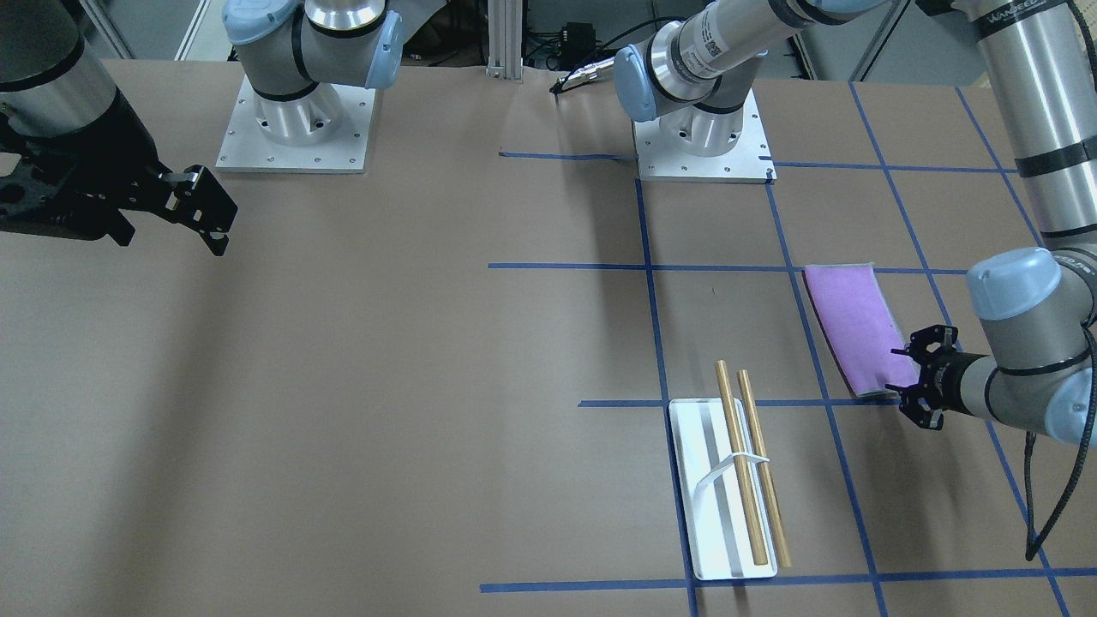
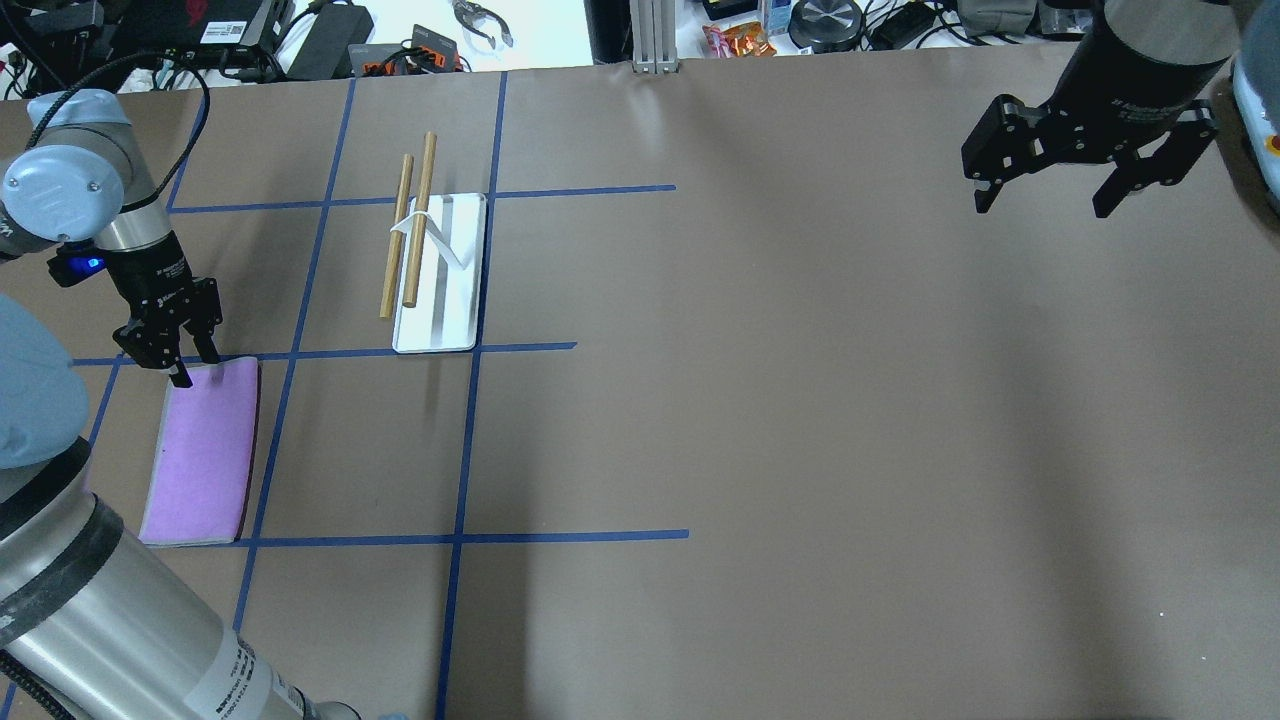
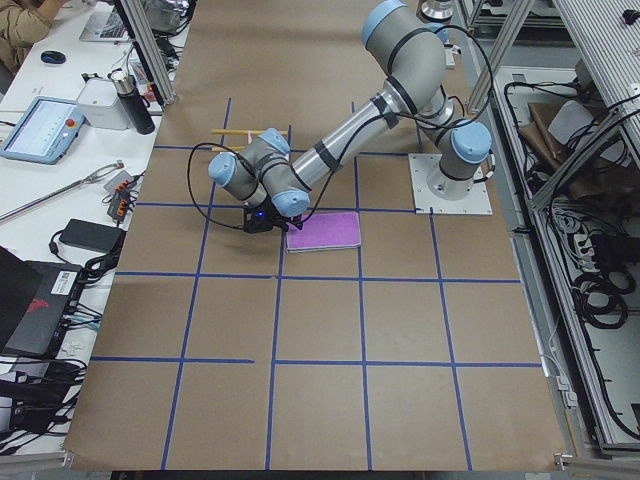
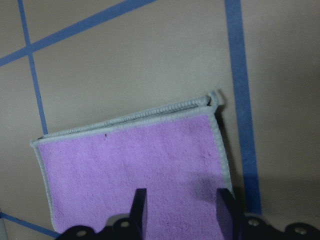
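A folded purple cloth with grey edging (image 1: 855,324) lies flat on the taped grid, also seen in the left view (image 3: 322,232) and top view (image 2: 198,462). My gripper (image 2: 193,371) is just at one end of the cloth, its fingers open and apart with nothing held between them. In the left wrist view the cloth (image 4: 125,170) fills much of the frame under the fingertips.
A white tray (image 2: 453,318) with two wooden sticks (image 2: 421,240) lies beside the cloth. A second gripper (image 2: 1080,156) hangs over the table at the other side. The middle of the table (image 2: 780,420) is clear.
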